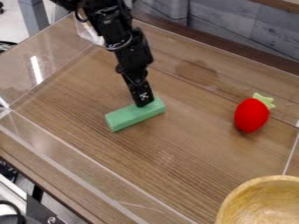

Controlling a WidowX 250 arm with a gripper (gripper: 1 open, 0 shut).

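My black gripper (140,94) reaches down from the top of the view and stands open at the upper right part of a green rectangular block (131,116). The block lies slanted on the wooden table (82,149). Its fingertips are at or just over the block; whether they touch it I cannot tell.
A red strawberry (250,116) with a green top lies to the right. A yellow bowl (263,206) sits at the bottom right corner. The table's left edge with cables shows. The middle front of the table is clear.
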